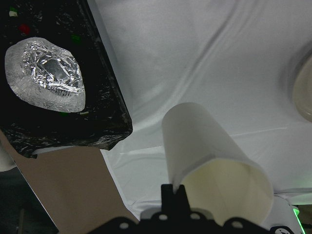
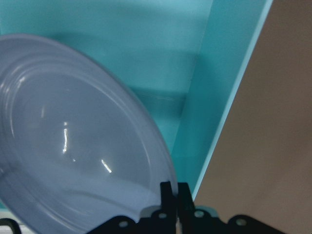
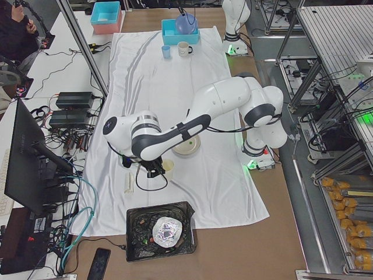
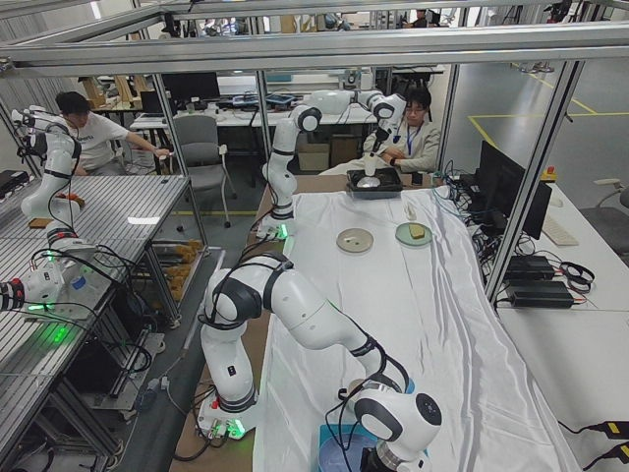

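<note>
A white paper cup (image 1: 200,141) hangs in my left gripper, which is shut on its rim, above the cloth near a black tray (image 1: 107,122) holding a crumpled foil item (image 1: 46,73). My right gripper is shut on the rim of a blue-grey plate (image 2: 73,126), which is at the blue bin (image 2: 234,63), partly within its walls. In the camera right view both the plate and bin are partly hidden by the right arm.
A beige plate (image 4: 355,239) and a green plate (image 4: 401,234) with a yellow item lie on the cloth. A mug (image 3: 183,48) and small blue cup (image 3: 166,51) stand beside the bin.
</note>
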